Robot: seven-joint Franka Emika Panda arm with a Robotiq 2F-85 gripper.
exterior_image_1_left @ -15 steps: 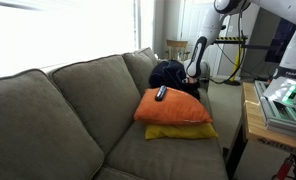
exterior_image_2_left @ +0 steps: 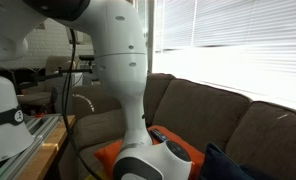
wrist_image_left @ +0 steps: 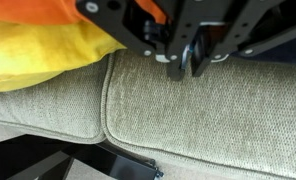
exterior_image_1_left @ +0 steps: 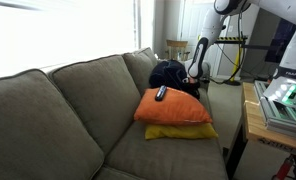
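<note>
In the wrist view my gripper points down at the grey couch seat (wrist_image_left: 208, 110), its fingertips close together. Whether a narrow gap or something thin lies between them is hard to make out. On the couch, in exterior view 1, a dark remote (exterior_image_1_left: 161, 93) rests on an orange pillow (exterior_image_1_left: 183, 112). Under that pillow's front edge is a yellow one (exterior_image_1_left: 181, 131). Behind them sits a dark blue pillow (exterior_image_1_left: 168, 75), and my arm reaches down beside it. The arm hides the fingers in exterior view 2.
The couch backrest (exterior_image_1_left: 93, 92) runs along the window side. A wooden table (exterior_image_1_left: 250, 125) carrying equipment stands opposite the couch's front edge. The near couch seat (exterior_image_1_left: 158, 158) is bare. A chair (exterior_image_1_left: 177, 47) is in the background.
My arm's lower end shows a slight shift beside the dark blue pillow. The pillows and the remote stay in place.
</note>
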